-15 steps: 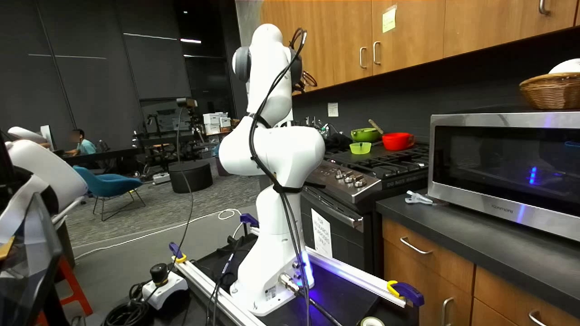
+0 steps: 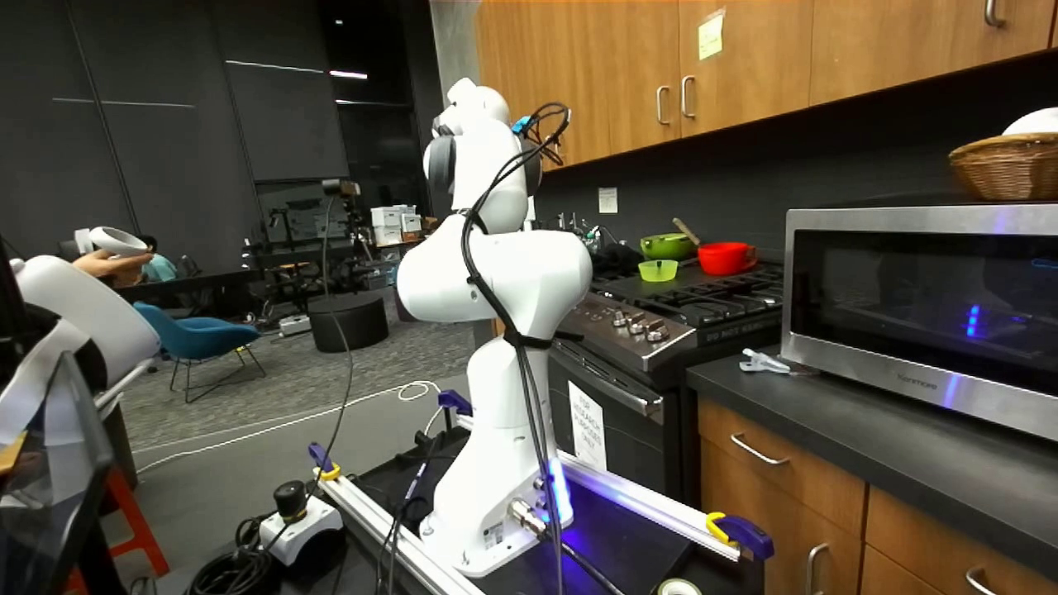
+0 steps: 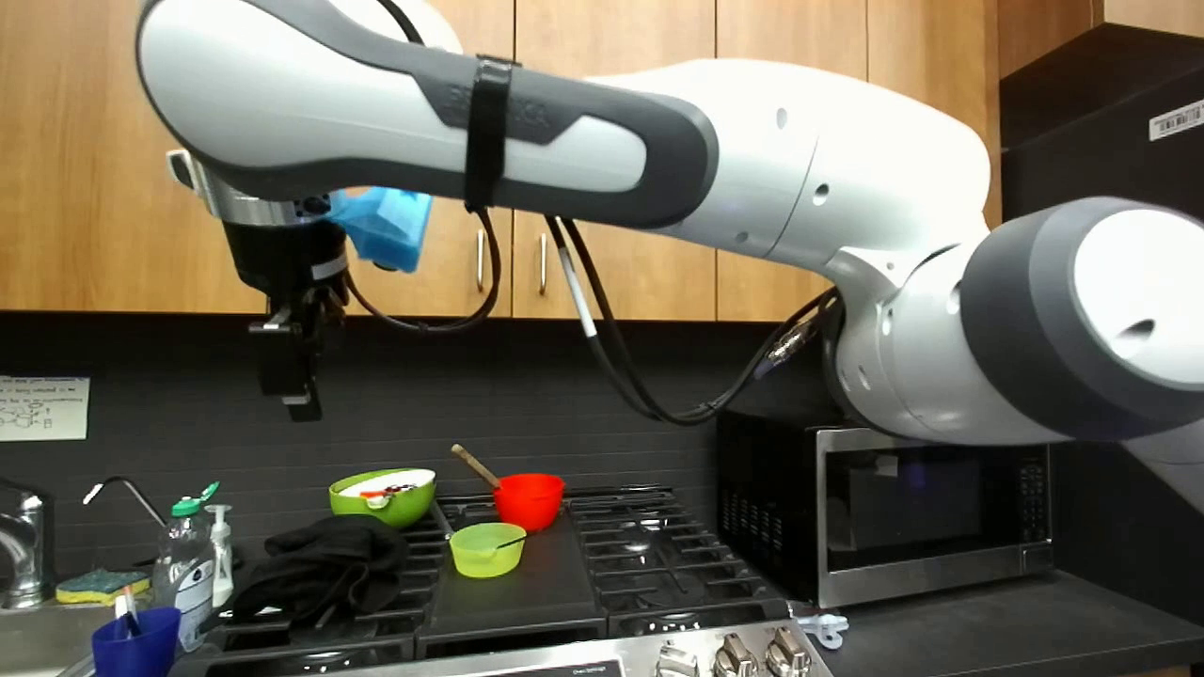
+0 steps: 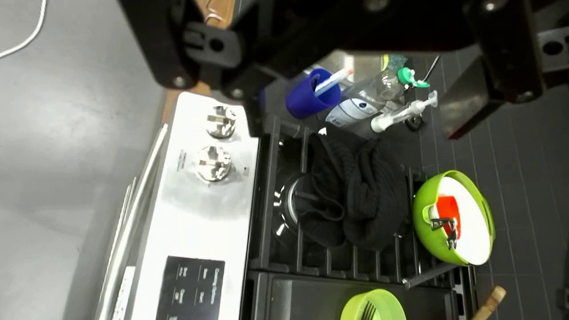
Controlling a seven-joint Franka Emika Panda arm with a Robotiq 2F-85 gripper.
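Note:
High over the left side of the stove, my gripper (image 3: 295,408) points down, clear of everything below. In the wrist view the gripper is open, its fingers wide apart with nothing held. Below it a black cloth (image 4: 368,192) lies bunched on the burner grate. A green bowl (image 4: 426,226) with a white inside holds a red item and dark metal pieces. A light-green bowl (image 3: 485,551) with a fork in it and a red pot (image 3: 528,500) sit on the stove's middle.
By the sink stand a blue cup (image 4: 313,95) with a pen-like item, a clear bottle (image 4: 368,98) and a white pump bottle (image 4: 402,114). A microwave (image 3: 931,513) occupies the right counter. Cabinets (image 3: 615,169) hang behind the arm. The stove's right grates look clear.
The upper arm has changed its pose: its top joint sits lower, and the wrist with a blue part now shows beside it. The stove items look unmoved.

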